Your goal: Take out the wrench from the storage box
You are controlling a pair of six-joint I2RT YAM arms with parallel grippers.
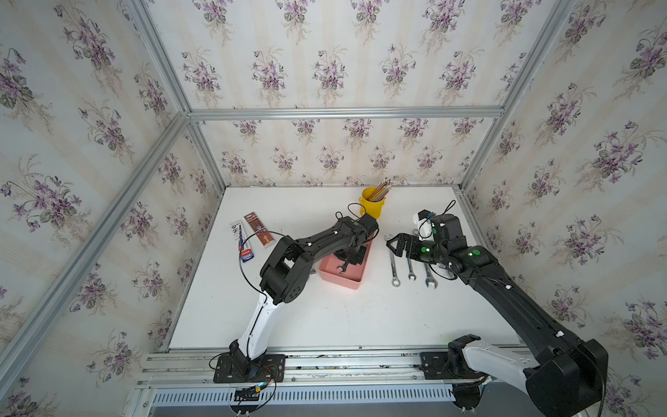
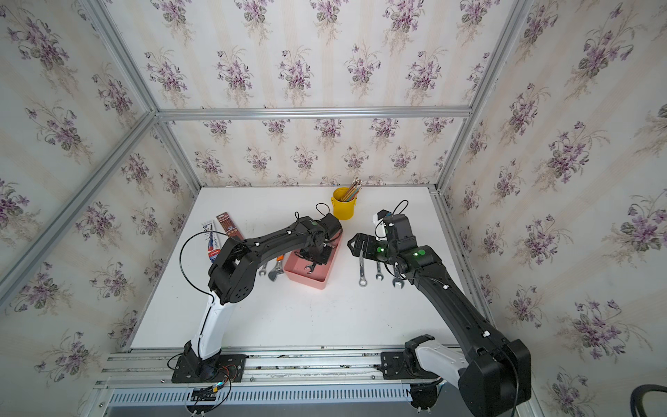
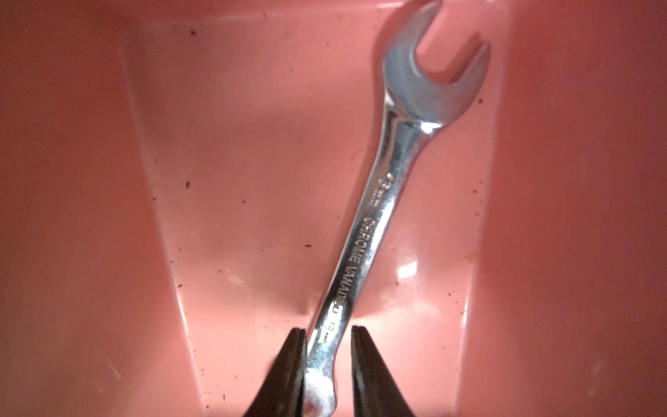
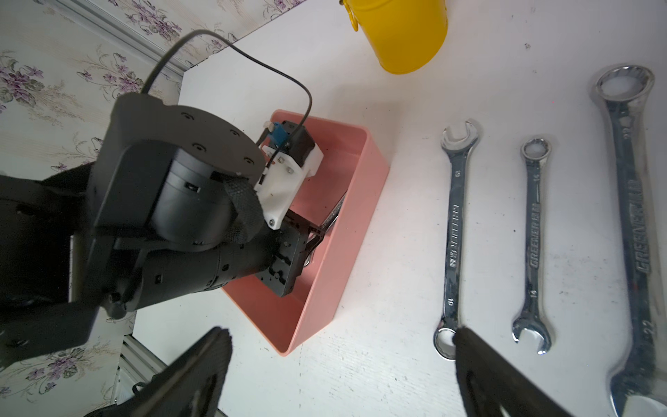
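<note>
A chrome combination wrench (image 3: 367,229) lies diagonally on the floor of the pink storage box, its open end toward the top in the left wrist view. My left gripper is down inside the box, open, its fingertips over the shaft near the ring end; I cannot tell whether they touch it. My right gripper hangs open above the table to the right of the box, over the row of wrenches, with nothing between its fingers.
Three loose wrenches (image 4: 455,236) lie right of the box. A yellow bucket (image 4: 403,38) with sticks stands behind it. Packaged tools (image 1: 258,229) lie at the left. The front of the table is clear.
</note>
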